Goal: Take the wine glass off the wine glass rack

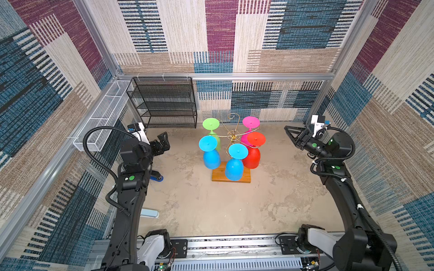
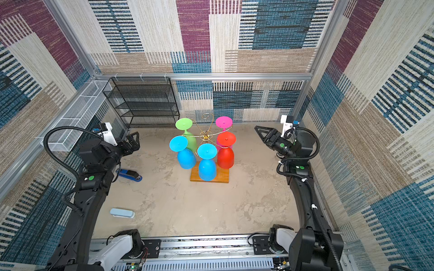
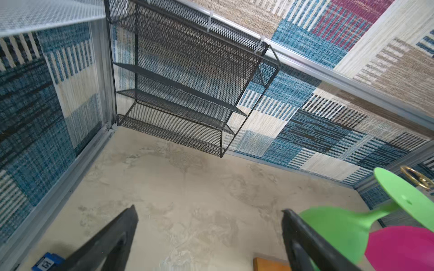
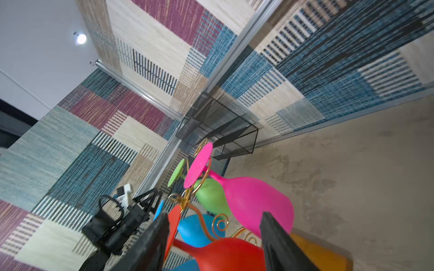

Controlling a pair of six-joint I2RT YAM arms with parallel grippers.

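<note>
A gold wire rack (image 1: 233, 136) on a wooden base (image 1: 230, 178) carries upside-down wine glasses: green (image 1: 211, 124), pink (image 1: 251, 122), red (image 1: 253, 155), two blue (image 1: 211, 158) (image 2: 207, 168). My left gripper (image 1: 160, 143) stands open and empty, left of the rack and apart from it; the green and pink glasses show at the lower right of its wrist view. My right gripper (image 1: 293, 134) is raised right of the rack, apart from the glasses, its fingers separated with nothing held; in its wrist view the red and pink glasses lie beyond the fingertips.
A black mesh shelf (image 1: 161, 101) stands at the back left, a white wire basket (image 1: 97, 122) hangs on the left wall. A blue object (image 2: 131, 176) and a pale blue object (image 2: 122, 212) lie at the left. Floor in front of the rack is clear.
</note>
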